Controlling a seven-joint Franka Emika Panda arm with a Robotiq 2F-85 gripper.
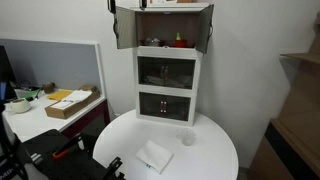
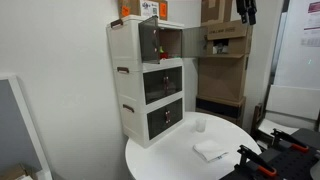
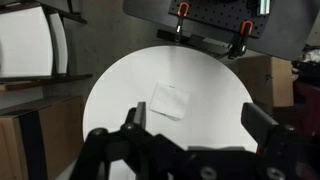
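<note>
My gripper (image 1: 127, 5) hangs high at the top edge of exterior view 1, and its fingers also show at the top right of exterior view 2. In the wrist view its dark fingers (image 3: 262, 125) stand wide apart, open with nothing between them. Far below on the round white table (image 2: 160, 160) lies a white folded cloth or paper (image 3: 170, 101). A pale cup (image 2: 200, 125) stands behind it, near the cabinet. The white cabinet (image 1: 138, 78) has its top doors open, with a red object (image 1: 180, 42) and darker items inside; its lower dark doors are shut.
Cardboard boxes (image 2: 222, 45) are stacked beside the cabinet. A desk with an open cardboard box (image 1: 72, 104) stands at the left in exterior view 1. Black and red clamp-like parts (image 2: 262, 165) sit near the table's edge. Much of the tabletop is bare.
</note>
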